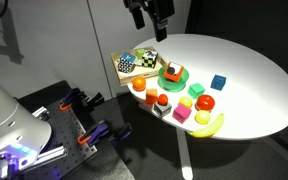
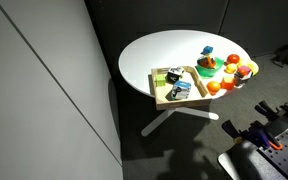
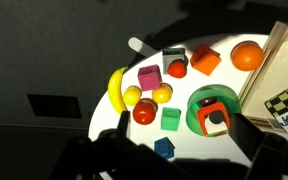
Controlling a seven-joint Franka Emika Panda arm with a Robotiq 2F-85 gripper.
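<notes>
My gripper (image 1: 149,28) hangs high above the white round table (image 1: 249,95), its fingers wide apart and nothing visible between them. In the wrist view its dark fingers (image 3: 134,155) reach in from the bottom. A green plate (image 3: 196,100) on the table holds an orange-and-white block (image 3: 214,119). Beside the plate are a green cube (image 3: 171,119), a red ball (image 3: 144,112), a magenta cube (image 3: 150,78), a yellow banana (image 3: 116,90) and a blue block (image 3: 164,147). An orange block (image 3: 206,60) and an orange fruit (image 3: 247,55) lie near the table's edge.
A wooden tray (image 2: 196,101) at one side of the table carries patterned blocks (image 2: 181,89). A red ball sits by a grey block (image 1: 162,110) at the near edge. Much of the table's far side is bare. Dark floor (image 1: 234,155) surrounds it.
</notes>
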